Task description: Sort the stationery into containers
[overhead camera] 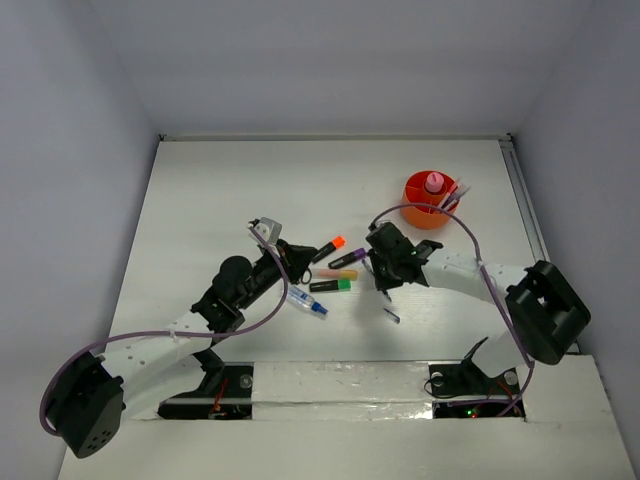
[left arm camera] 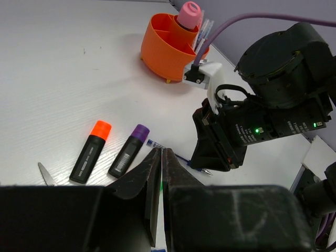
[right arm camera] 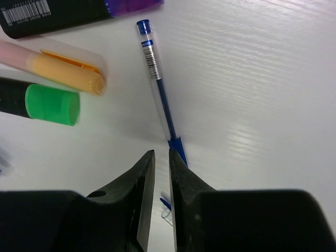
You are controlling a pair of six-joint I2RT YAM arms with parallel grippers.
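Note:
A blue pen [right arm camera: 165, 105] lies on the table under my right gripper, whose narrowly parted fingertips are at its lower end; whether it holds it I cannot tell. A pen [overhead camera: 390, 315] cap lies nearer the front. My left gripper is shut, nothing visible between its fingers, above the stationery. Markers with orange [left arm camera: 101, 128], purple [left arm camera: 139, 133] and green [right arm camera: 52, 103] caps, a pink-yellow highlighter [right arm camera: 65, 73], scissors [left arm camera: 44, 172] and a blue-capped item [overhead camera: 307, 302] lie between the arms. An orange organizer [left arm camera: 157, 58] holds a pink item and pens.
The white table [overhead camera: 220, 175] is clear at the back and back left. Grey walls bound the sides and back; the organizer stands at the back right, behind my right arm.

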